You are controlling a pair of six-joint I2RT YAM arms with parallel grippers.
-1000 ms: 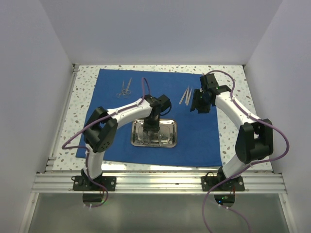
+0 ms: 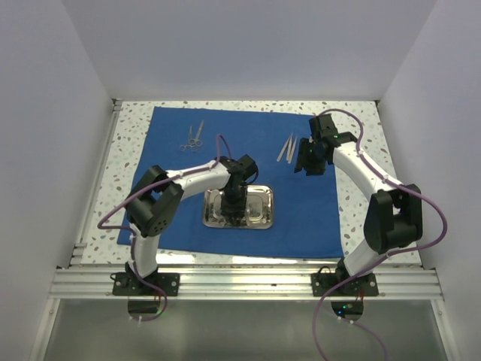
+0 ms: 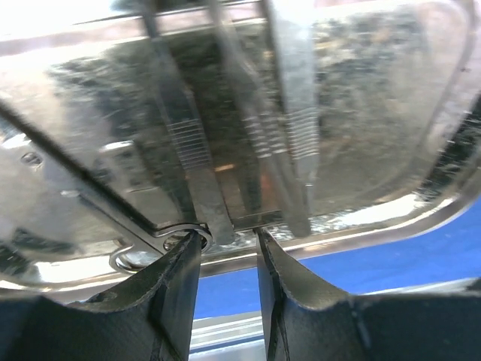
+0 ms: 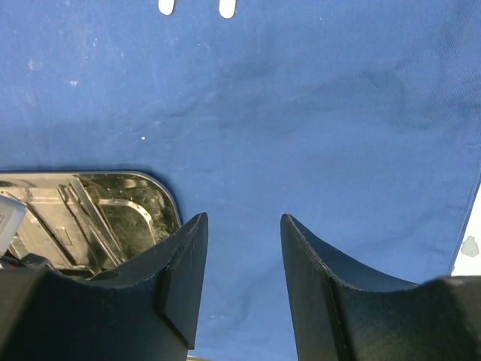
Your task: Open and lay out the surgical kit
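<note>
A shiny metal tray (image 2: 261, 197) lies on the blue cloth, with my left gripper (image 2: 234, 218) low over its left-centre part. In the left wrist view several slim metal handles, including a left one (image 3: 183, 128) and a right one (image 3: 296, 90), rest in the tray beside a ring-handled instrument (image 3: 161, 239). My left gripper is open; the left handle's end shows between its fingertips, and whether they touch it I cannot tell. Over bare cloth right of the tray, my right gripper stands open and empty.
Two ring-handled instruments (image 2: 196, 136) lie on the cloth at back left. Several slim instruments (image 2: 288, 149) lie at back right, close to the right gripper. Blue cloth (image 2: 308, 218) is clear right of the tray.
My left gripper has moved toward the tray's front edge, coming down over the instruments. The right arm has stayed where it was.
</note>
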